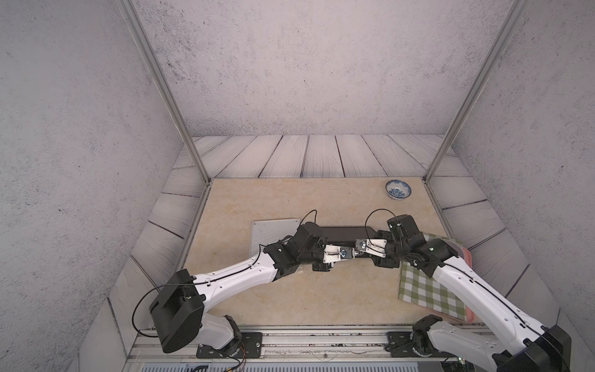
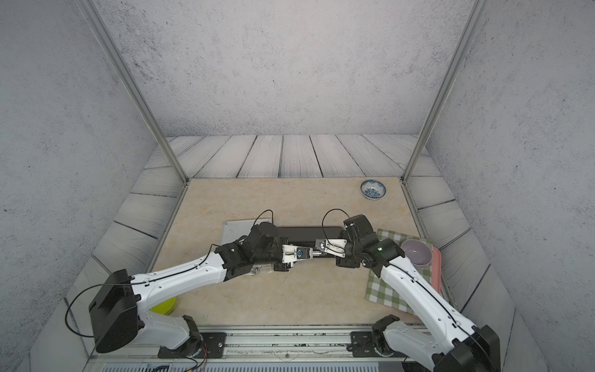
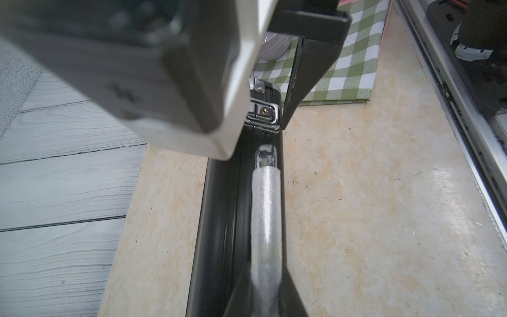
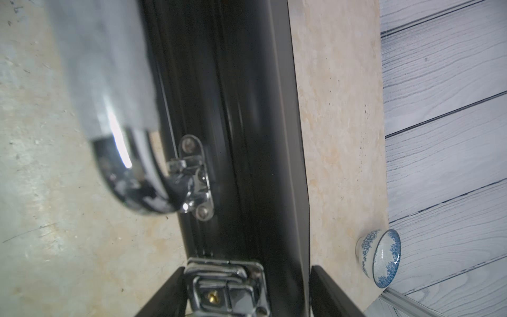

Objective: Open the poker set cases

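The black poker case lies across the middle of the table, mostly under both grippers. In the left wrist view my left gripper is shut on the case's handle, a chrome bar with a pale sleeve. My right gripper is open over a metal latch at the case's edge, just beside the handle's chrome bend and hinge plate. The case's lid appears closed.
A blue-and-white bowl stands at the back right. A checked cloth with a purple bowl lies at the right. A pale ribbed mat lies behind the left arm. The front middle is clear.
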